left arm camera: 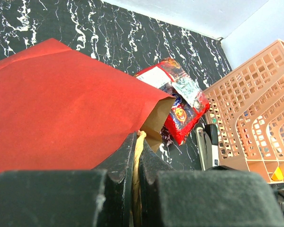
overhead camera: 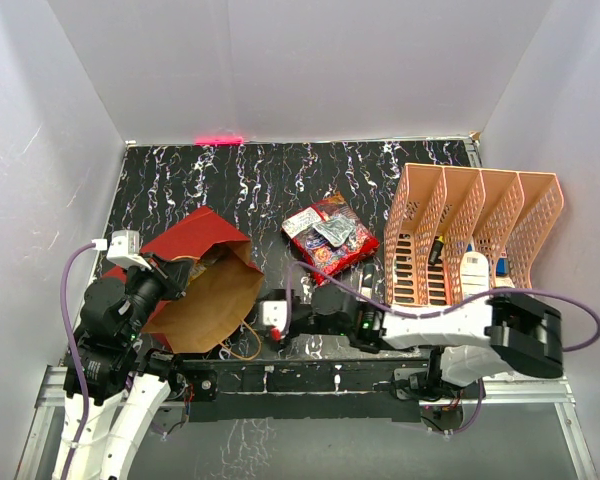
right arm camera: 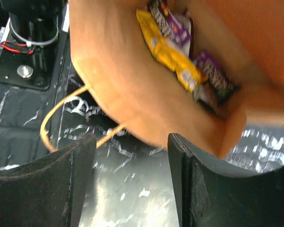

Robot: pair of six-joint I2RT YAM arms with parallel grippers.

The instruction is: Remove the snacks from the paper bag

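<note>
A paper bag (overhead camera: 195, 310) with a red outside lies open at the left. Inside it, a yellow snack (right arm camera: 170, 54) and purple-dark packets (right arm camera: 213, 73) show in the right wrist view. My left gripper (overhead camera: 175, 275) is shut on the bag's twisted handle (left arm camera: 139, 146) at the top edge. My right gripper is open, low in front of the bag's mouth, blurred in the top view. A red snack pack (overhead camera: 330, 240) with silver packets on it lies on the table right of the bag.
A salmon plastic basket (overhead camera: 515, 205) with dividers fills the right side. The dark marble table (overhead camera: 240, 175) is clear at the back. A grey slim object (left arm camera: 202, 146) lies beside the basket.
</note>
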